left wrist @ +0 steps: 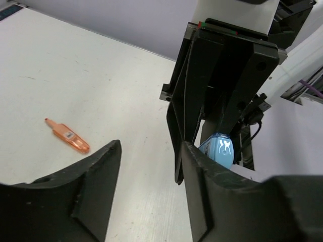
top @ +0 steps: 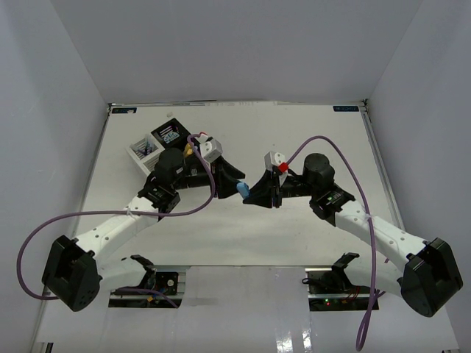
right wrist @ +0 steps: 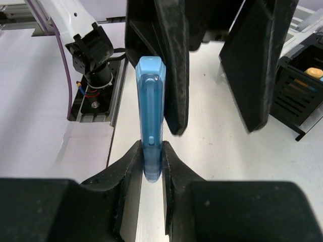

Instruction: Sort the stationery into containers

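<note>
A translucent blue pen-like item stands upright in the right wrist view, with my right gripper shut on its lower part. In the top view its blue end shows between the two arms. My left gripper is open, its gap empty, and the blue item's end lies outside that gap, close beside its right finger. An orange item lies on the table in the left wrist view. Behind the left arm stand a white compartment container and a black basket.
Yellow objects are partly hidden behind the left arm near the containers. Both grippers are very close together over the middle of the table. The table's right half is largely clear.
</note>
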